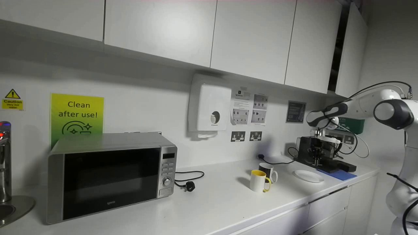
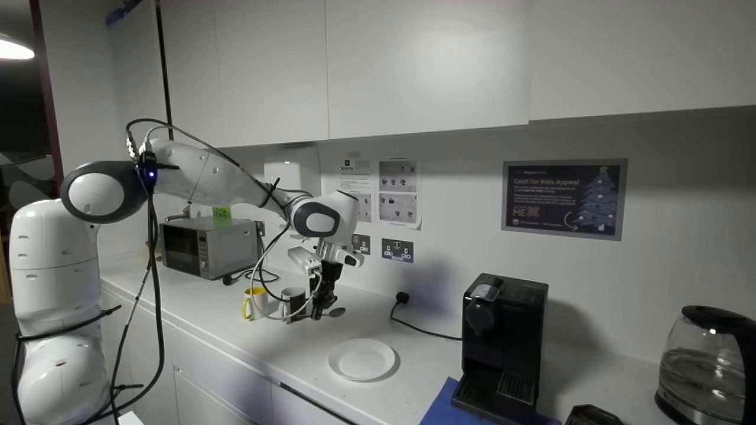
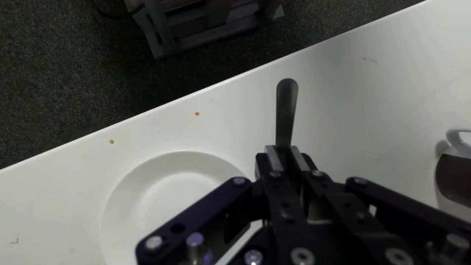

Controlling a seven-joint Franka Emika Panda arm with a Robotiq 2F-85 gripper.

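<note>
My gripper is shut on a metal spoon, whose handle [image 3: 286,108] sticks out past the fingertips in the wrist view. In exterior view 2 the spoon's bowl [image 2: 336,311] shows on the far side of the gripper [image 2: 318,313], apparently above the counter. A white plate [image 2: 362,358] lies flat and empty on the counter; in the wrist view its rim [image 3: 128,185] is left of the fingers. Seen from exterior view 1, the gripper [image 1: 316,161] hangs near the plate [image 1: 308,176], in front of the coffee machine.
A white mug with yellow inside [image 1: 257,182] and a dark-and-white mug [image 1: 265,168] stand together beside the plate. The coffee machine [image 2: 503,326] sits by a blue mat [image 2: 440,407], with a glass kettle [image 2: 701,368] further right. Counter space before the microwave [image 1: 111,176] is clear.
</note>
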